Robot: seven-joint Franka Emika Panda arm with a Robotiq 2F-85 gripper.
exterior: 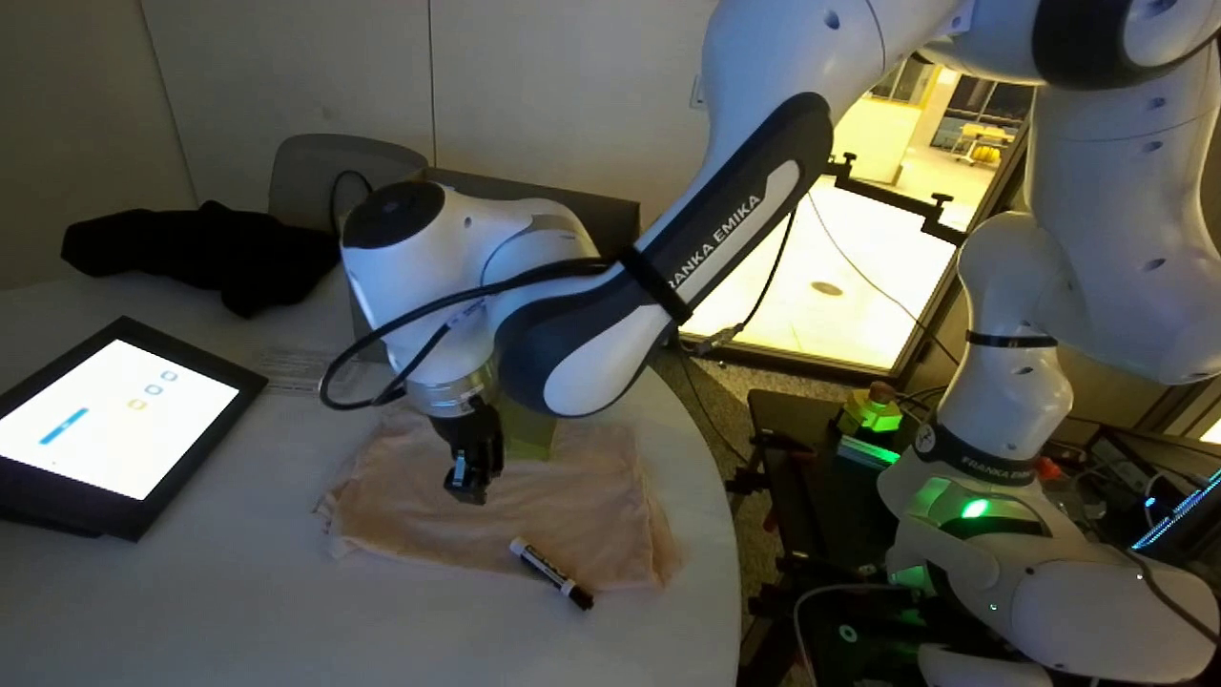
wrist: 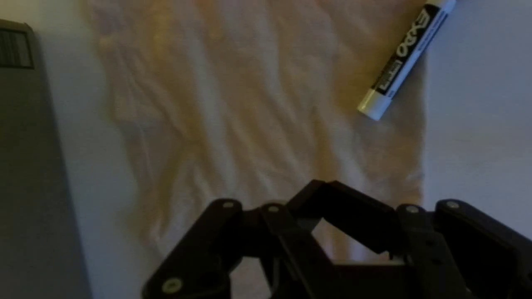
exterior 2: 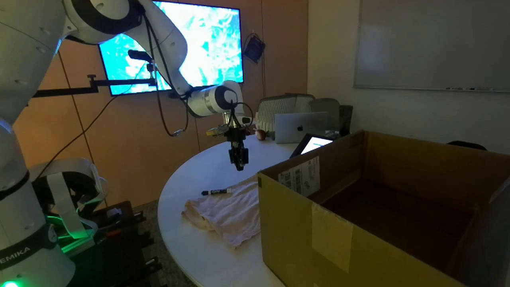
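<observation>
A black and white Expo marker (wrist: 406, 57) lies across the edge of a pale pink cloth (wrist: 239, 99); its white end rests on the fabric. In exterior view 1 the marker's dark cap (exterior: 581, 597) points toward the table's near right. The cloth (exterior: 572, 481) is spread wrinkled on the white round table. Above it hangs my gripper (exterior: 466, 490), shut, with nothing showing between its fingertips. The same gripper (exterior 2: 239, 165) is clear of cloth and marker in exterior view 2.
A large open cardboard box (exterior 2: 296, 248) stands beside the cloth. The tablet (exterior: 120, 418) and a dark garment (exterior: 206, 252) occupy the table's left side. A laptop (exterior 2: 301, 127) sits farther off. Bare tabletop (exterior: 343, 635) lies in front of the cloth.
</observation>
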